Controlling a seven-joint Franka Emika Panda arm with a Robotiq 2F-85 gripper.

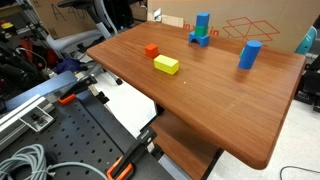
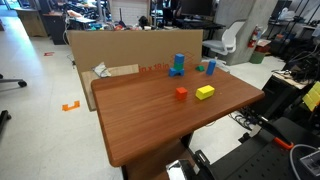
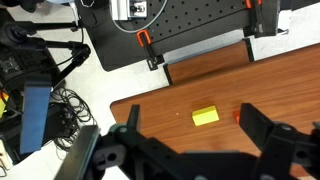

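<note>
On the brown table lie a yellow block and, close by, a smaller red block. Farther back stands a stack of blue and green pieces; a separate blue cylinder is upright to its right. The wrist view looks down on the yellow block and part of the red block. My gripper is open there, its dark fingers wide apart at the lower edge. Both blocks appear in the gap between them in that view, but no contact shows. The stack and cylinder are out of the wrist view.
A cardboard panel borders one side of the table. A black mounting rail with orange-handled clamps and a coiled cable lies along another side. Much of the tabletop is bare.
</note>
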